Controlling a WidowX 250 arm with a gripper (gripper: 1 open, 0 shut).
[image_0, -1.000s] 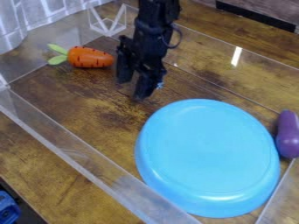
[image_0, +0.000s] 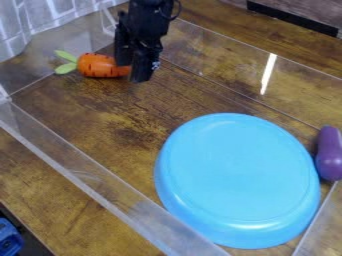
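Note:
The black gripper (image_0: 134, 60) hangs over the back left of the wooden table, at the right end of an orange toy carrot (image_0: 96, 65) with pale green leaves. The gripper partly covers the carrot; whether its fingers are open or shut on it cannot be made out.
A large blue plate (image_0: 235, 176) fills the front right, with a purple eggplant (image_0: 330, 152) at the right edge. Clear plastic walls line the left and front. A blue object (image_0: 8, 240) sits outside at the lower left. The middle of the table is bare.
The gripper has moved left and up in the view, from open table beside the carrot to over the carrot's right end.

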